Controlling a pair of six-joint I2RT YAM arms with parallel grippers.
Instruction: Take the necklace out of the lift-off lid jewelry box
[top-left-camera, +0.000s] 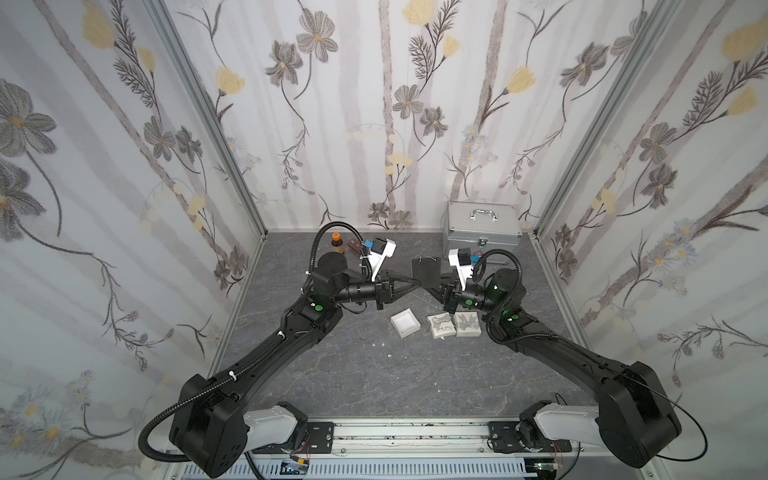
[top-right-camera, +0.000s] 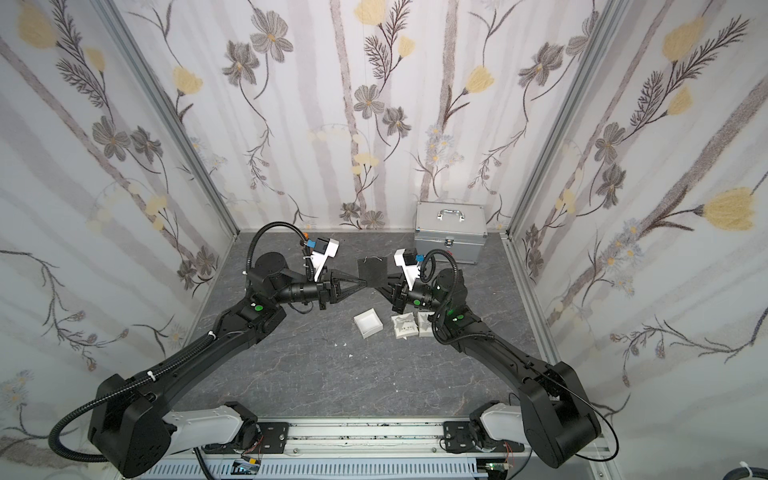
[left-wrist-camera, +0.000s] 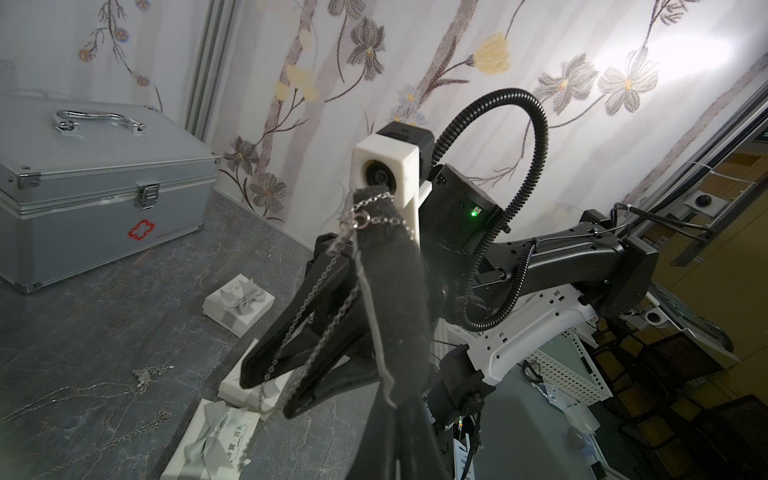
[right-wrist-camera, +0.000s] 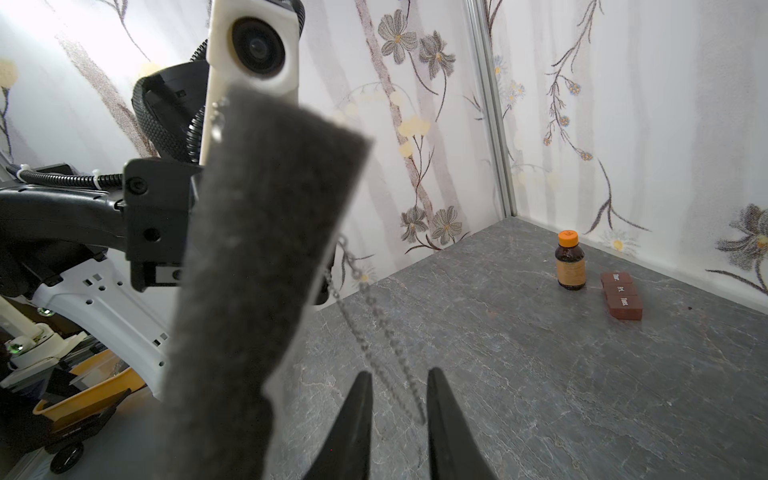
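A dark necklace card (top-left-camera: 426, 270) stands upright between my grippers; in the left wrist view it is edge-on, with a silver chain (left-wrist-camera: 360, 220) hanging over its top. My left gripper (top-left-camera: 414, 282) is shut on the card's lower edge. My right gripper (top-right-camera: 385, 289) is at the card's right side, part open; in the right wrist view the card (right-wrist-camera: 256, 240) fills the near left, blurred. Below stand an open white box (top-right-camera: 368, 323) and bow-topped white boxes (top-left-camera: 441, 325).
A metal case (top-left-camera: 481, 224) stands at the back right. A bottle (right-wrist-camera: 570, 260) and brown block (right-wrist-camera: 621, 296) stand at the back left. Loose chains (left-wrist-camera: 144, 380) lie on the grey tabletop (top-left-camera: 344, 368).
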